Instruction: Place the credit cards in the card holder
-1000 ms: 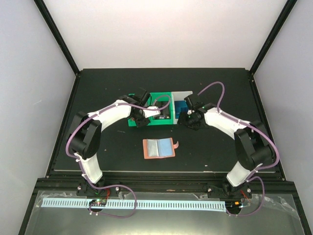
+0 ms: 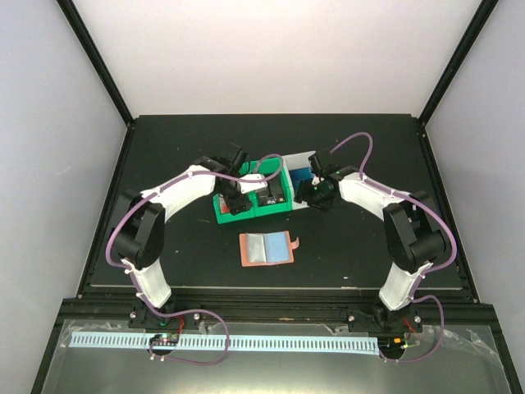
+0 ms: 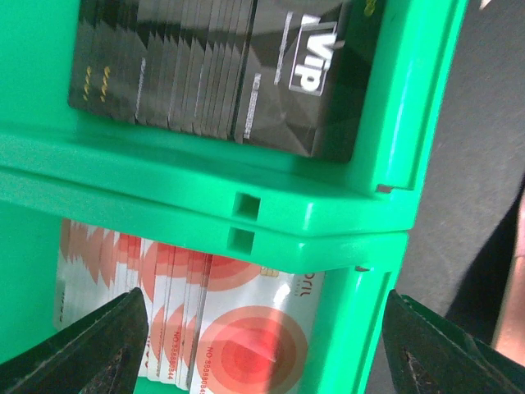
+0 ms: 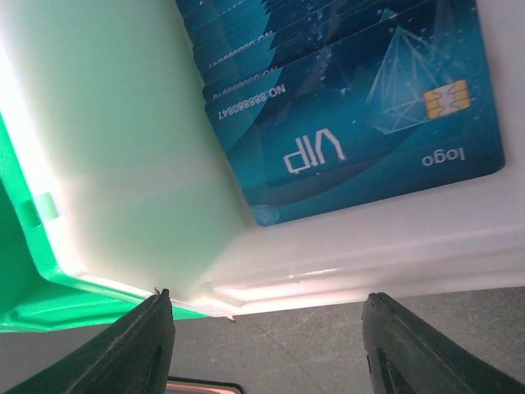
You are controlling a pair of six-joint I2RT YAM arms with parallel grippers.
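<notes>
An open salmon card holder (image 2: pixel 244 249) with clear sleeves lies near the middle of the table. Beyond it stands the green card box, its near rim (image 2: pixel 256 213) slightly slanted. One compartment holds red-and-white cards (image 3: pixel 250 349), the neighbouring one black VIP cards (image 3: pixel 316 61). Blue VIP cards (image 4: pixel 353 123) fill the white box (image 4: pixel 139 172) joined on the right. My left gripper is open above the red-and-white cards, fingers apart and empty. Over the white box's near edge, my right gripper is also open, with nothing between its fingers.
Dark table (image 2: pixel 344 254) lies bare to the right of the holder and behind the boxes. Purple hoses (image 2: pixel 131 213) run along both arms. Walls between the box compartments, such as the green divider (image 3: pixel 164 193), rise above the cards.
The row of boxes has turned slightly, its left end nearer the table's front. The right arm has shifted slightly left.
</notes>
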